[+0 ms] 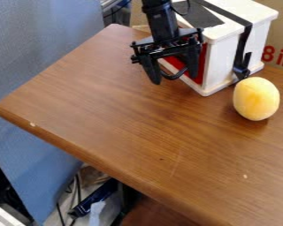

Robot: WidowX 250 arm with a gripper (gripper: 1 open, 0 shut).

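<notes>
My black gripper (168,69) hangs above the wooden table (109,124) near its back, in front of a white box (226,35) with a red front panel and black straps. Its fingers point down beside the red panel; whether they are open or shut is hard to make out. To the right, a pale yellow oval object (256,99) sits on the table, apart from my gripper.
A cardboard box (279,48) stands behind at the right. The left and front of the tabletop are clear. Blue-grey padding (38,62) runs along the left, and clutter lies on the floor below the table's edge.
</notes>
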